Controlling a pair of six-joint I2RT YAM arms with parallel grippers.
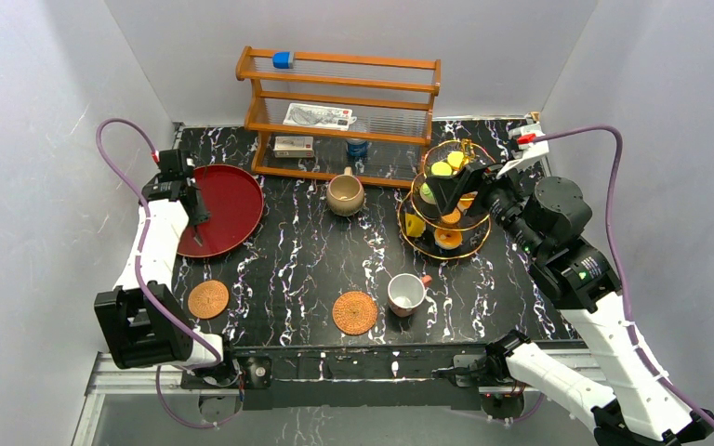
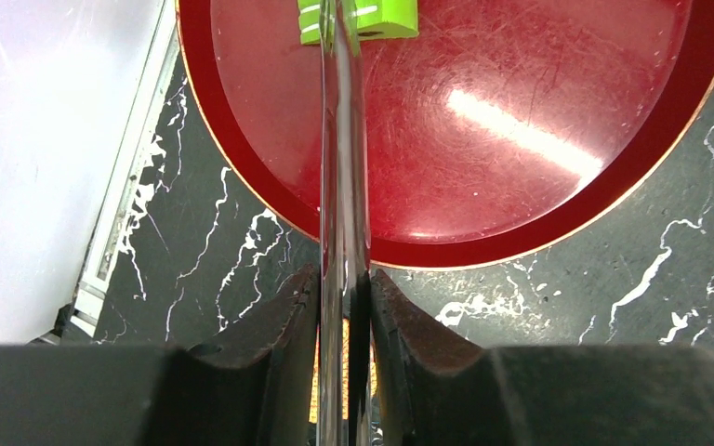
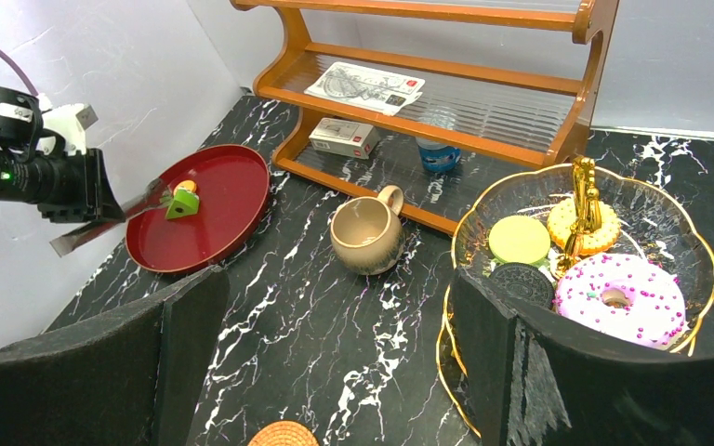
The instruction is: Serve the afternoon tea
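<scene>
My left gripper is shut on clear tongs, which reach over the red plate. A green piece lies on that plate by the tongs, with a round yellow item beside it in the right wrist view. My right gripper stands open above the tiered gold-rimmed stand, which holds a pink sprinkled donut, a green round sweet, a dark cookie and more pieces. A beige cup and a white cup stand on the counter.
A wooden rack with boxes and a blue container stands at the back. Two woven coasters lie near the front. Walls close in on both sides; the middle of the counter is mostly clear.
</scene>
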